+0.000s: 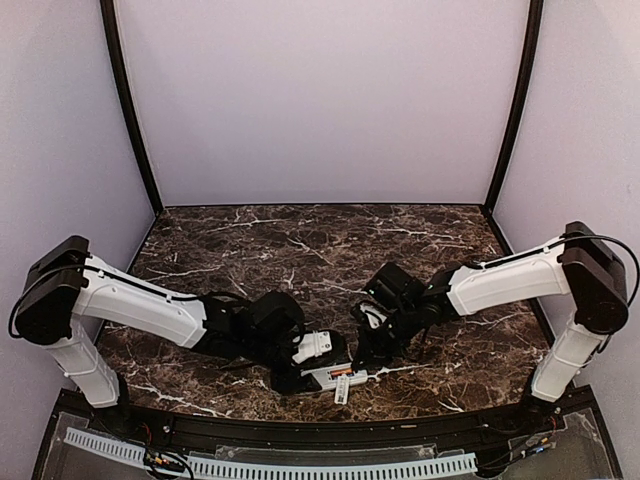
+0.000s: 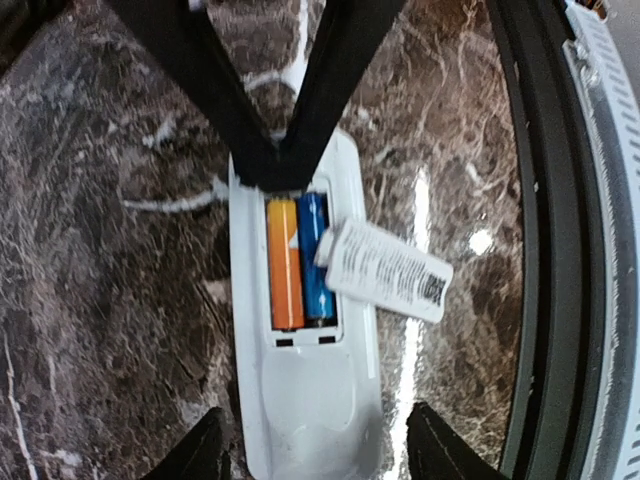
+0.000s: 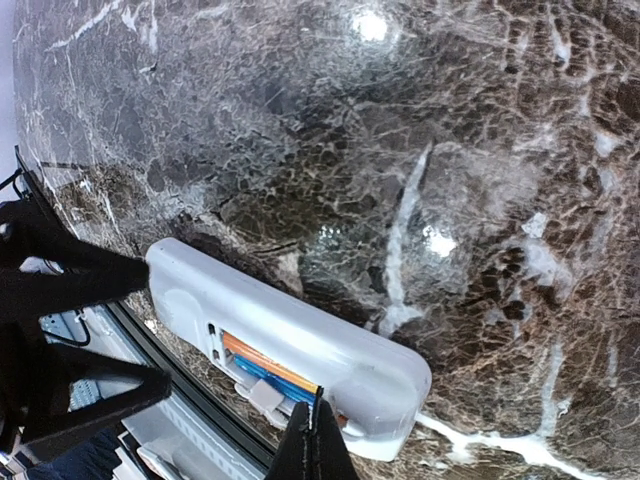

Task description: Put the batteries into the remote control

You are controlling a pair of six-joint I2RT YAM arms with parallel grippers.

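Note:
The white remote [image 2: 305, 400] lies on the marble table, its compartment uncovered, an orange battery [image 2: 286, 265] and a blue battery [image 2: 313, 255] inside. The loose white cover [image 2: 385, 275] lies askew over one side, jutting past the remote's edge toward the table front. My right gripper is shut, nothing seen between its fingers, its tips at one end of the compartment. My left gripper is parted around the remote's other end, fingertips apart on either side of it.
The table's front rail [image 1: 250, 422] runs close beside the remote. The back and sides of the marble surface [image 1: 330, 240] are clear.

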